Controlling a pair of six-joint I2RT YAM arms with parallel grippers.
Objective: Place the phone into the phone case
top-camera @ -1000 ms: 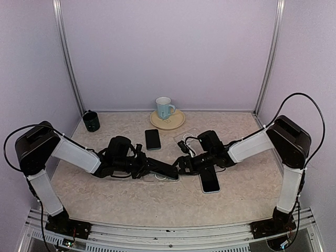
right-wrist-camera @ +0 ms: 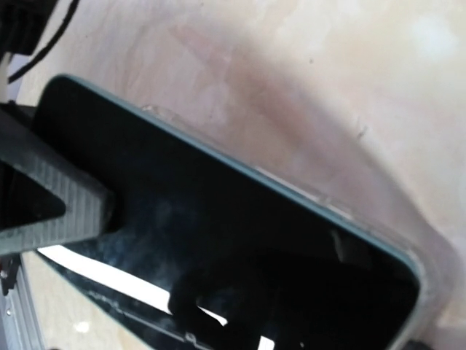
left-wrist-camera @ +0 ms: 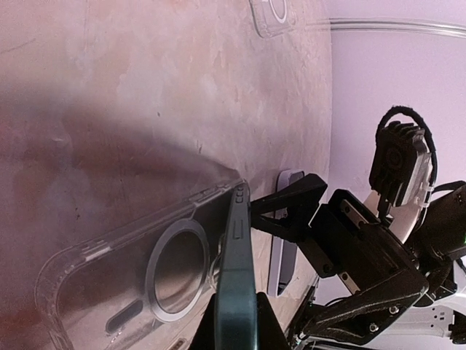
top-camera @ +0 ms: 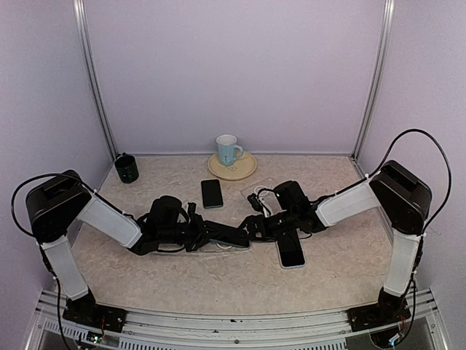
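Observation:
My left gripper [top-camera: 203, 232] is shut on the dark phone [top-camera: 230, 235], which in the left wrist view shows edge-on. Beneath it on the table lies a clear phone case [left-wrist-camera: 95, 266] with a white ring. The phone [right-wrist-camera: 218, 211] is tilted, its far end low at the case's right end; a clear rim [right-wrist-camera: 295, 187] shows along its upper edge in the right wrist view. Whether that end sits inside the rim, I cannot tell. My right gripper [top-camera: 250, 229] stands open at the case's right end, one finger [left-wrist-camera: 295, 208] close to the phone's tip.
Another phone [top-camera: 291, 251] lies under the right arm, and a third [top-camera: 212, 194] lies behind the case. A second clear case [left-wrist-camera: 272, 16] is farther back. A mug [top-camera: 227, 151] on a plate [top-camera: 245, 172] and a dark cup [top-camera: 126, 168] stand at the back. The front table is clear.
My left gripper has shifted slightly right and toward the front with the phone. Less of the case's ring shows below the phone in the top view. The right arm has barely moved.

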